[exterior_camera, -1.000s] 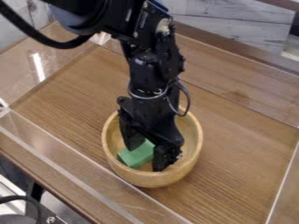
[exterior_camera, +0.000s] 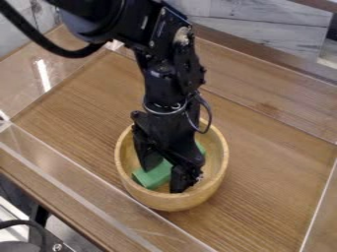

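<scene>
My black gripper reaches down from the top into a round yellow bowl, its fingers open over a green object lying in the bowl. Part of the green object is hidden behind the fingers, so whether they touch it is unclear.
The bowl stands on a wooden table near its front edge, where a pale strip runs along the left. The table is clear to the right and at the upper left. A light grey wood-grain wall is at the back.
The upper part of the arm has shifted slightly; the bowl and green object look about where they were.
</scene>
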